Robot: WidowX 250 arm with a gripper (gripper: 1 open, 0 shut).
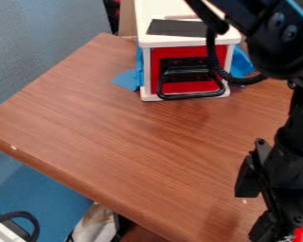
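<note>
My black gripper (254, 200) points down at the lower right of the camera view, over the right part of the wooden table. Part of a red object (302, 234) shows just below it at the bottom right corner, mostly hidden. I cannot tell whether the fingers are open or shut, or whether they touch that object.
A white box with a red front (167, 57) and a black handle stands at the back, with blue cloth (126, 77) around its base. The table's left and middle are clear. Its left edge borders a grey wall and a blue surface.
</note>
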